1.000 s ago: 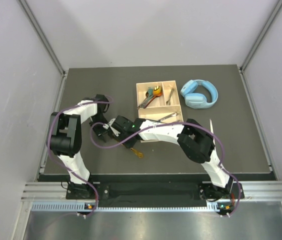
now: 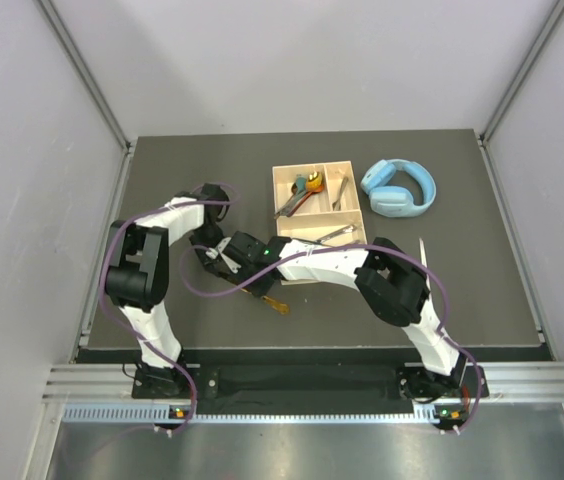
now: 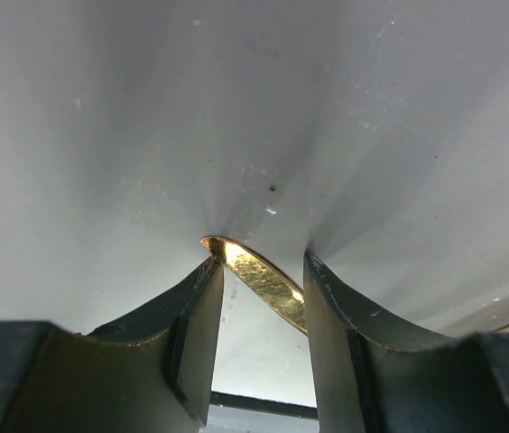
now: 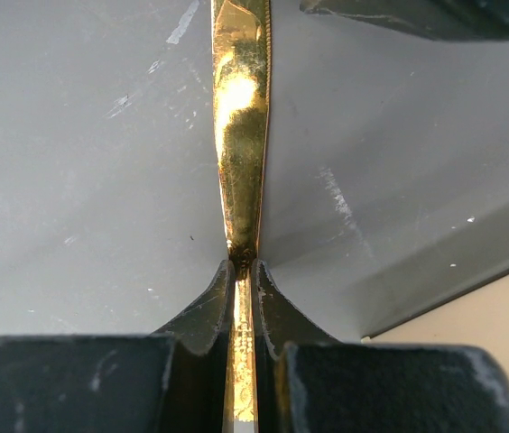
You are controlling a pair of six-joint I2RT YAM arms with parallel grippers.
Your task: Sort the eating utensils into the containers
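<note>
A gold knife (image 4: 241, 108) lies on the grey table. In the right wrist view my right gripper is shut on its handle. In the left wrist view my left gripper stands open over the flat gold end of a utensil (image 3: 259, 280), which lies between the fingertips. A gold utensil (image 2: 280, 307) also shows below the arms in the top view. The wooden container (image 2: 278, 178) holds several spoons and other utensils in its compartments.
Blue headphones (image 2: 397, 205) lie right of the container. A pale, thin item (image 2: 422, 252) lies at the right. The table's back left and right side have free room. Both arms crowd the middle left.
My left arm has shifted slightly at the middle left, close to the right gripper. The right arm has not visibly moved.
</note>
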